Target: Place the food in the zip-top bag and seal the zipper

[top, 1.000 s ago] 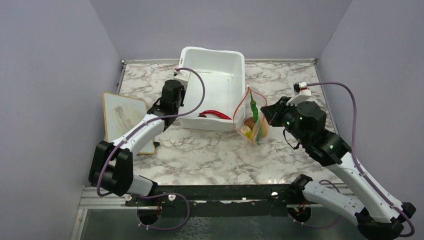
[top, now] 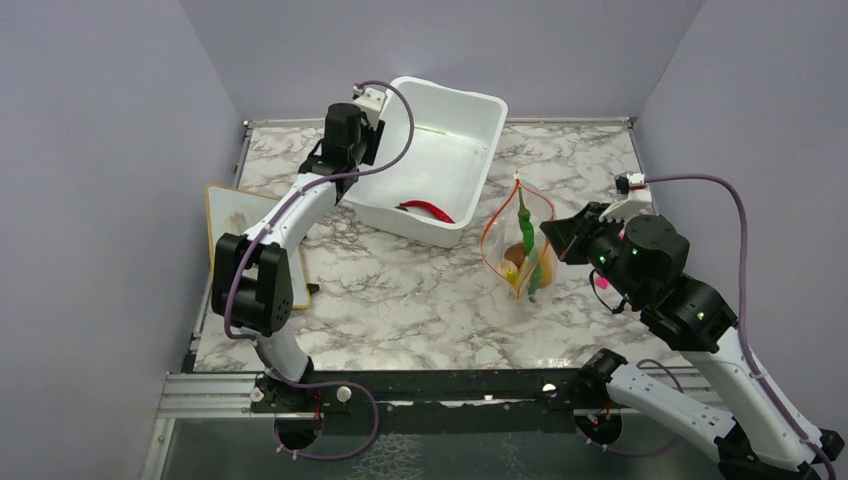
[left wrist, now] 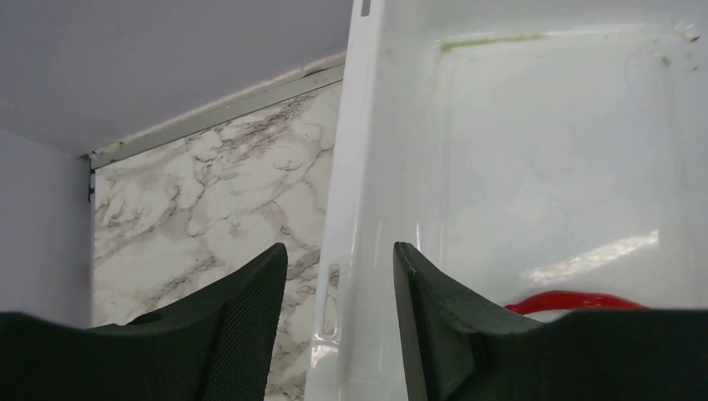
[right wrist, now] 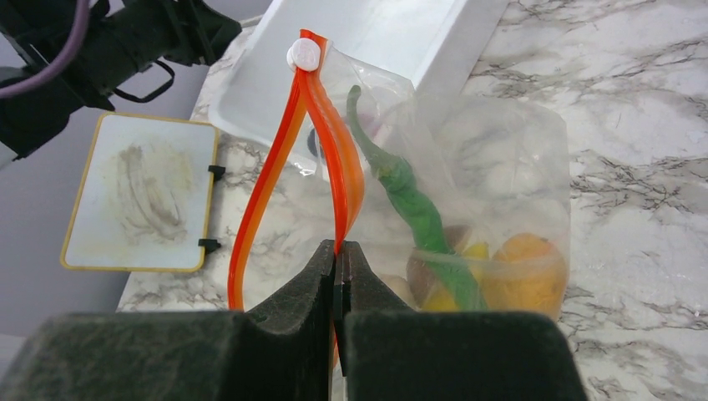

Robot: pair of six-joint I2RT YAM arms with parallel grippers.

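Observation:
The clear zip bag with orange zipper stands on the marble, holding a green pepper, an orange-brown round item and other yellow and brown food. My right gripper is shut on the bag's orange zipper edge. A red chili lies in the white bin. My left gripper stands open over the bin's left rim, with the chili lower right in the left wrist view.
A yellow-edged board lies at the left beside the left arm. The front middle of the marble table is clear.
My left gripper has risen toward the back of the table. The bin has shifted and turned. My right gripper and the bag have moved right and toward the front.

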